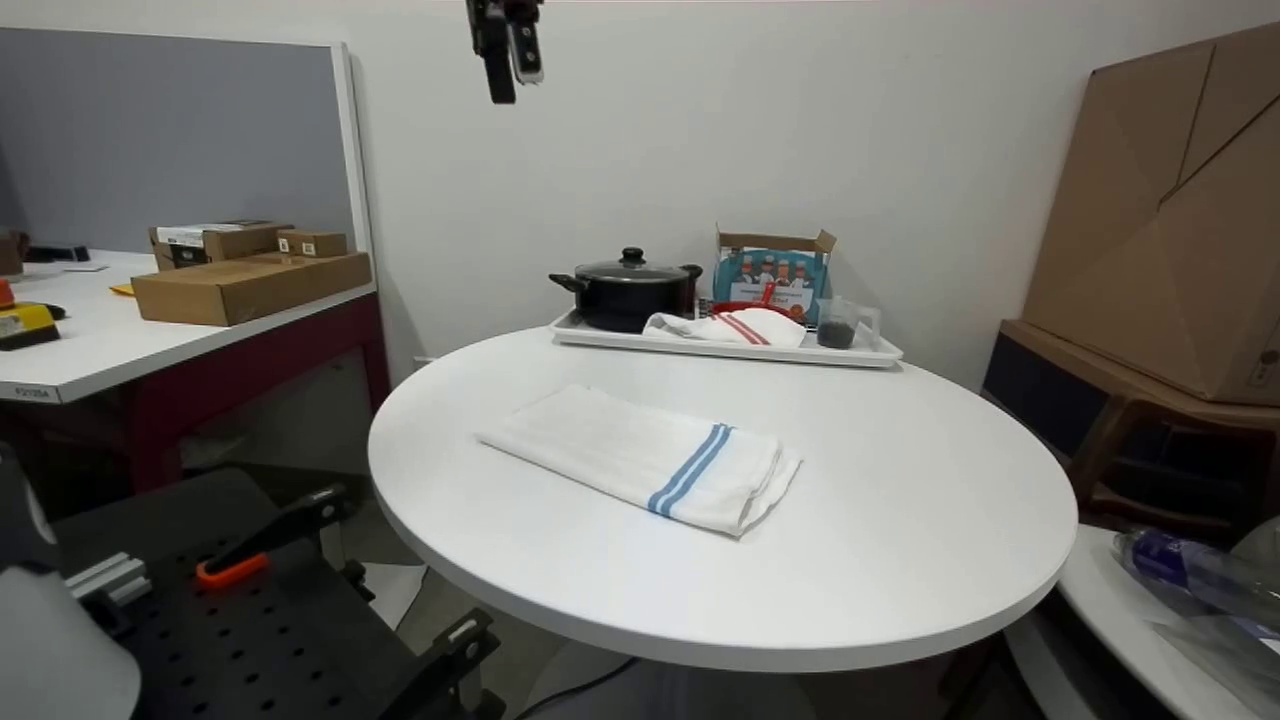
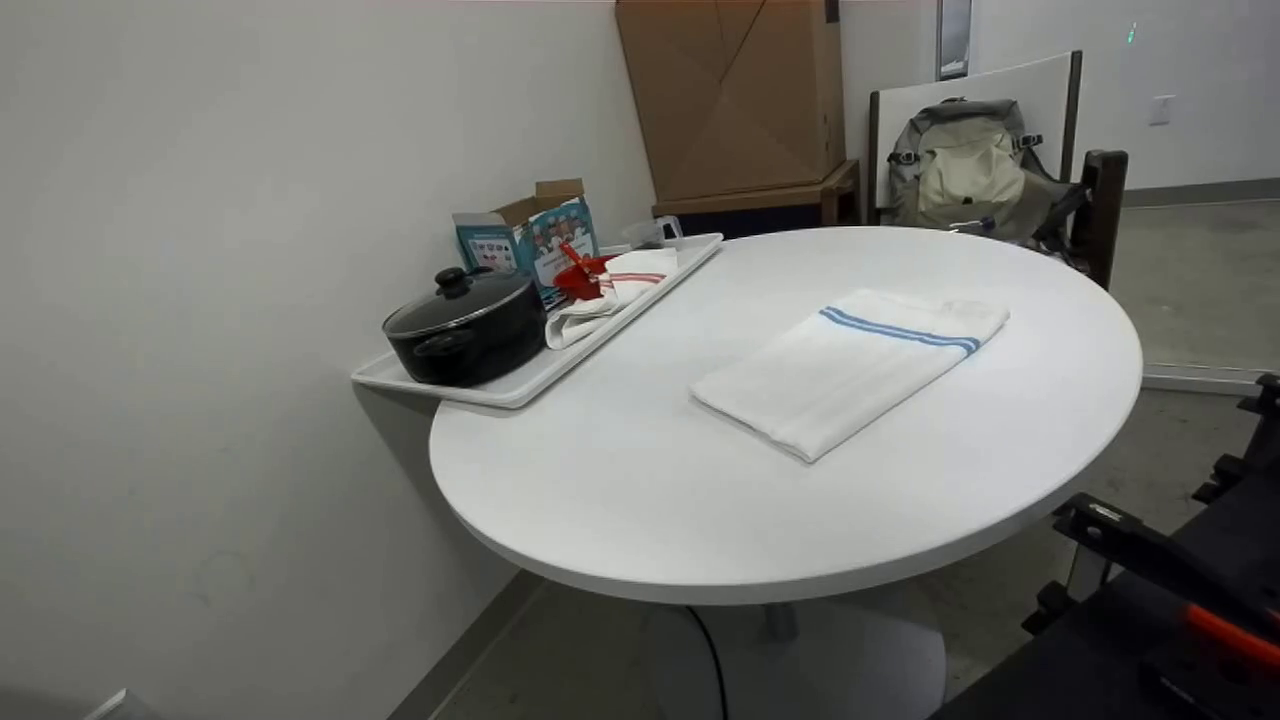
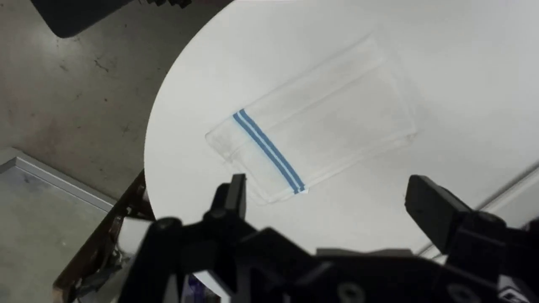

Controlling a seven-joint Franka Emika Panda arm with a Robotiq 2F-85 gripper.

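A white towel with two blue stripes (image 1: 600,450) lies folded flat on the round white table (image 1: 912,516). In exterior view 2 the same towel (image 2: 840,372) has its striped end toward the far right. My gripper (image 1: 513,90) hangs high above the table, well clear of the towel, at the top of exterior view 1. From the wrist view, its fingers (image 3: 235,197) stand wide apart with nothing between them, and the towel (image 3: 333,116) shows beyond them. The gripper is out of sight in exterior view 2.
Along the wall, a white tray (image 1: 672,346) holds a lidded black pot (image 1: 630,294), a red-striped cloth (image 1: 744,326), a printed box (image 1: 774,274) and a clear cup (image 1: 837,326). Bare tabletop surrounds the towel.
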